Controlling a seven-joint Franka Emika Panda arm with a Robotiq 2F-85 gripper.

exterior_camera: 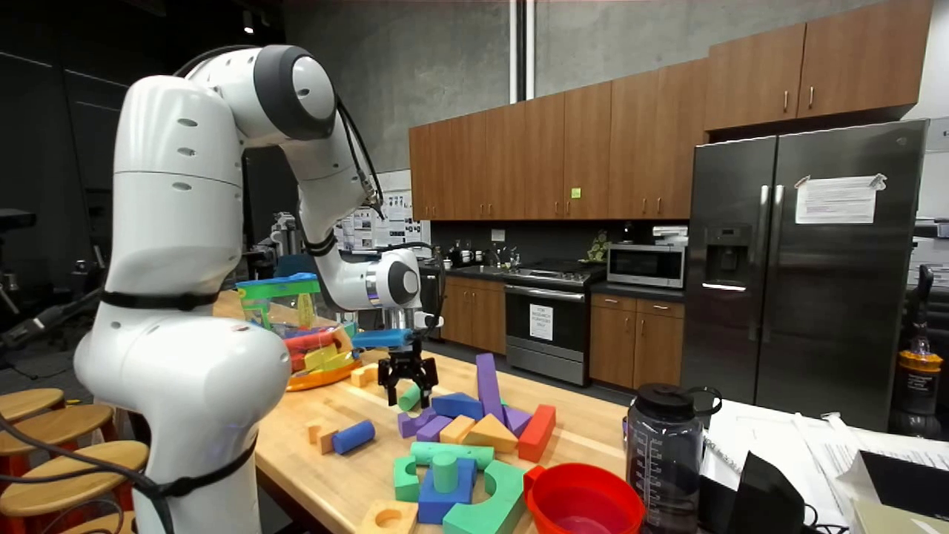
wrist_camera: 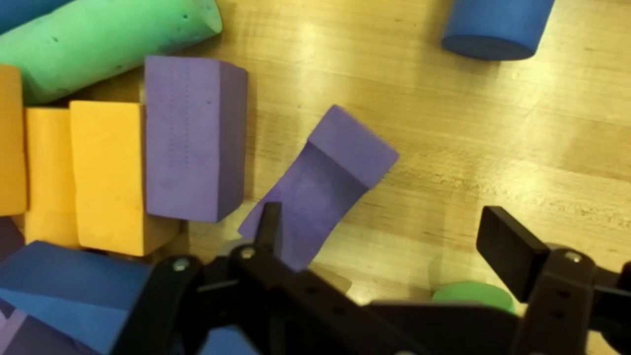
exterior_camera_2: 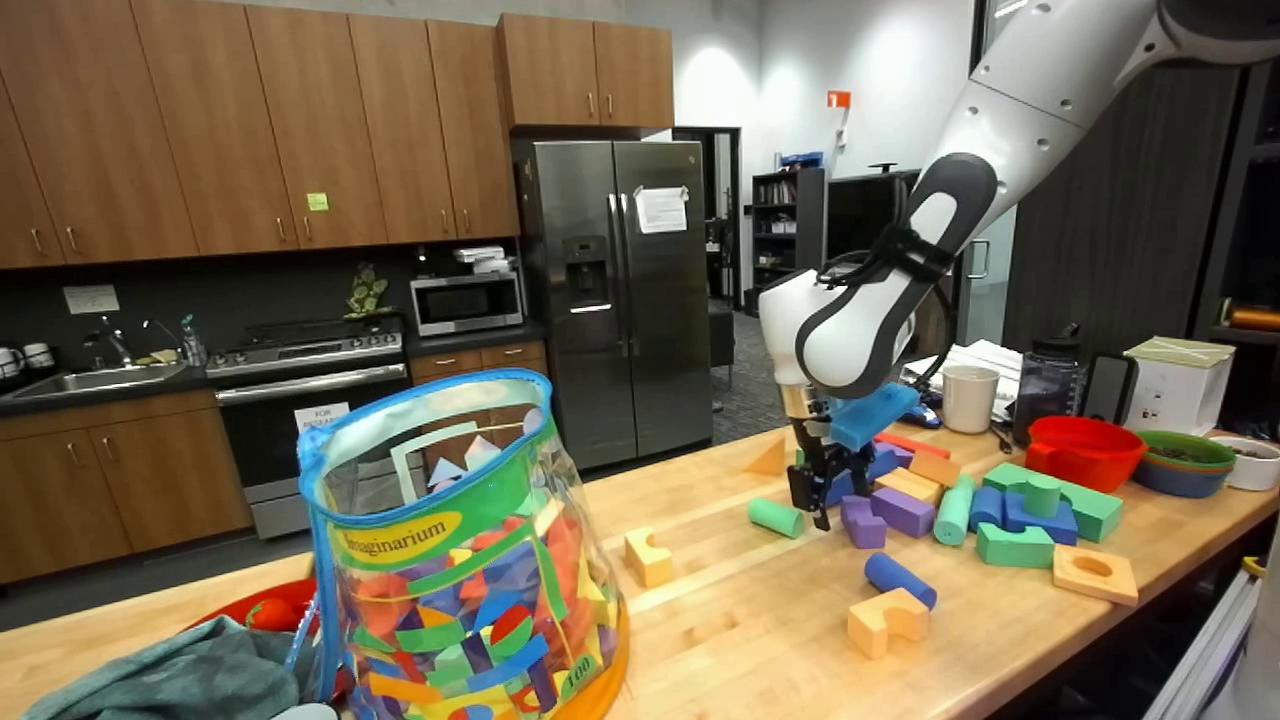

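My gripper is open, its two black fingers wide apart with nothing between them. In the wrist view a purple arch block point(wrist_camera: 331, 183) lies below, partly covered by the left finger. The top of a green cylinder point(wrist_camera: 473, 294) peeks out beside the right finger. In exterior view 2, my gripper point(exterior_camera_2: 822, 504) hangs over the table between the green cylinder point(exterior_camera_2: 776, 517) and the purple arch block point(exterior_camera_2: 860, 523). From exterior view 1, the gripper point(exterior_camera: 408, 396) stands above the blocks, with the green cylinder point(exterior_camera: 410, 397) showing behind its fingers.
To the left of the arch block are a purple block point(wrist_camera: 183, 139), a yellow block point(wrist_camera: 108, 177) and a blue block point(wrist_camera: 65, 284). A blue cylinder point(exterior_camera_2: 900, 578) lies toward the front. A clear block bag point(exterior_camera_2: 480, 624) and a red bowl point(exterior_camera: 583, 500) flank the blocks.
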